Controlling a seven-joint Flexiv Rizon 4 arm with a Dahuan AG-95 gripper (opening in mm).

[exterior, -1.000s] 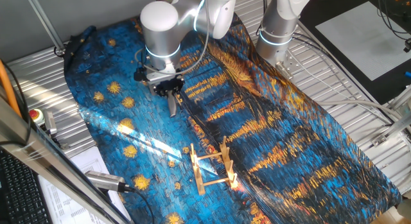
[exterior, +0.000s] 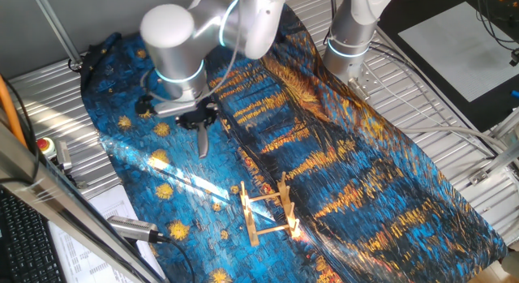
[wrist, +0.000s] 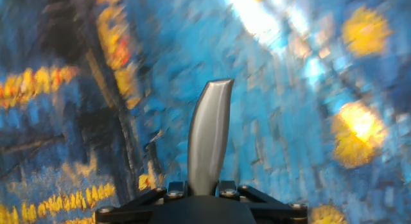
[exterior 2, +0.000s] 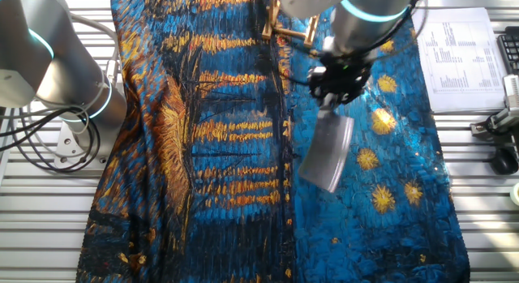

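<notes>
A grey metal piece, blade-like and slightly curved, points straight out from my gripper, which is shut on its base. From the second exterior view the same grey piece looks broad and flat, hanging tilted below the black gripper. In the first exterior view the grey piece is above the starry blue part of the cloth, apparently clear of it. A small wooden rack stands on the cloth, well away from the gripper.
Painted cloth covers most of the slatted metal table. My own arm's base rises at the back. Papers and a laptop keyboard lie beyond the cloth's edge. Between gripper and wooden rack the cloth is bare.
My arm has moved left in the first exterior view, carrying the grey piece with it, away from the dark band of the cloth. The wooden rack has stayed put.
</notes>
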